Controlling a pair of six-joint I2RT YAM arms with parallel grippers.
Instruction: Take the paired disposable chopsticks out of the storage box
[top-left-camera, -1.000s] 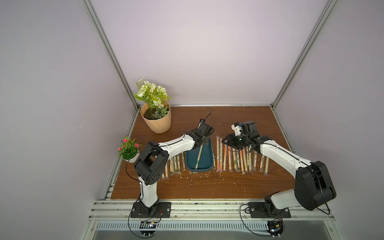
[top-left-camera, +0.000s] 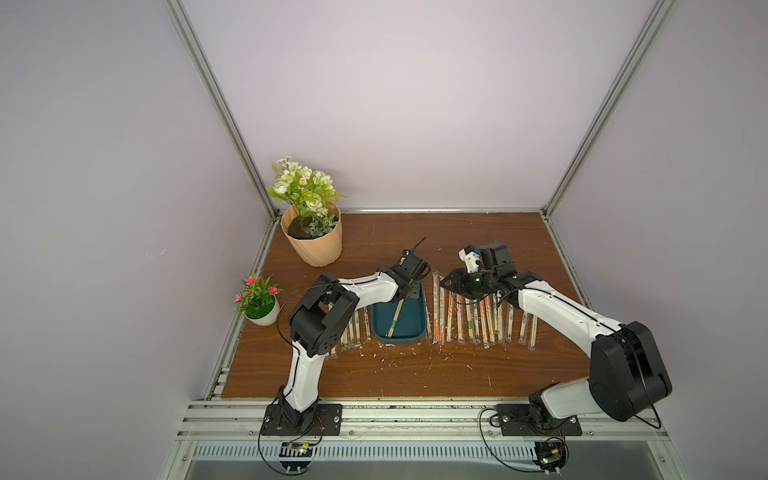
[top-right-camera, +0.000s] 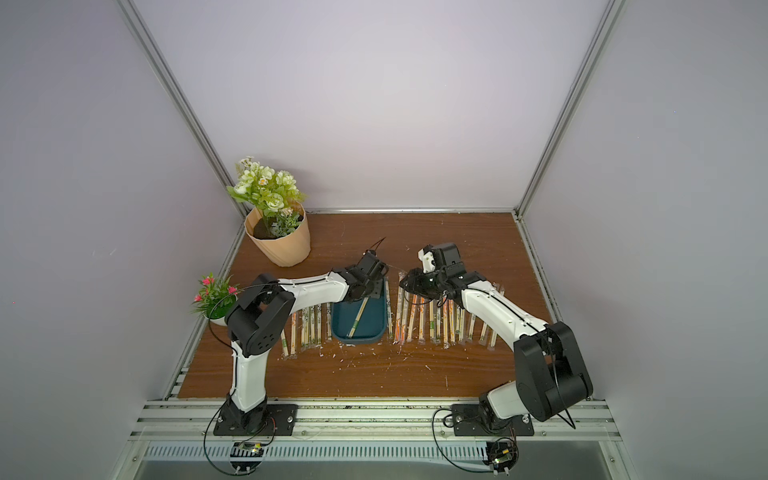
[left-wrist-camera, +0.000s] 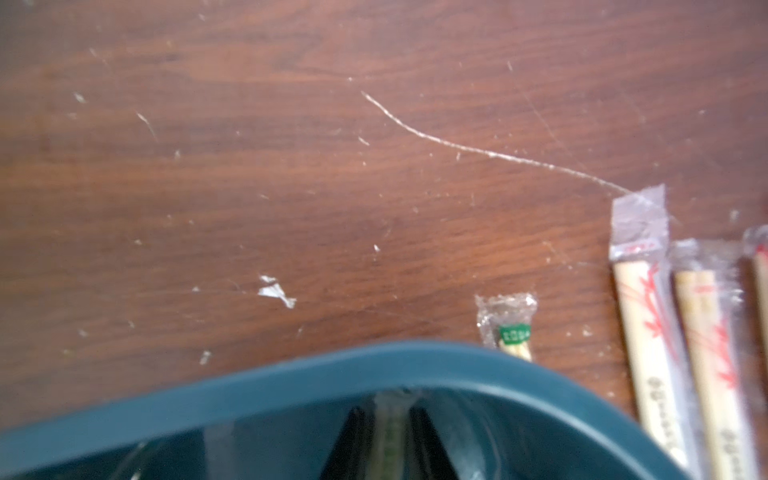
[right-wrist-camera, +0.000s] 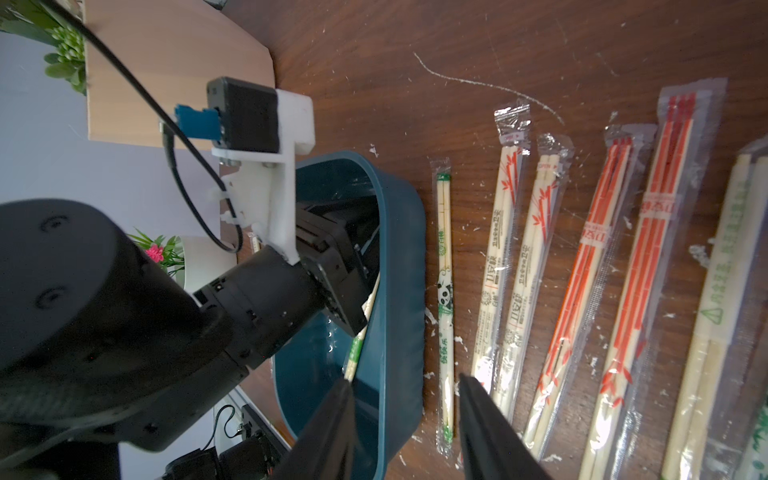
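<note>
A dark teal storage box (top-left-camera: 401, 326) sits at the table's middle, with a wrapped chopstick pair (top-left-camera: 395, 318) inside. My left gripper is down in the box near its far wall, fingertips apart around a wrapped pair lying between them; whether they touch it I cannot tell. My right gripper hangs open just right of the box, above the loose wrapped chopsticks, with nothing seen held between its fingers.
Rows of wrapped chopsticks (top-right-camera: 424, 324) lie on both sides of the box. A large flower pot (top-left-camera: 312, 244) stands at the back left, a small pot (top-left-camera: 264, 316) at the left edge. The front of the table is mostly clear.
My left gripper has moved down into the box and slightly right. My right gripper has shifted slightly to the left.
</note>
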